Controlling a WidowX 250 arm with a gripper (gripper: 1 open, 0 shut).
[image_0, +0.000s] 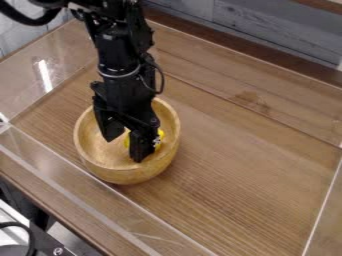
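Observation:
My black gripper (123, 138) reaches down from the top of the view into a round yellow-tan bowl (96, 160) on the wooden table. Its fingers stand apart, one toward the left of the bowl and one to the right. A small yellow object with some white (155, 137) sits in the bowl at the right finger, partly hidden by it; I cannot tell whether the finger touches it.
The wooden table (247, 150) is bare and wide to the right of the bowl. A pale rail runs along its left side, and a grey wall or edge stands at the back right.

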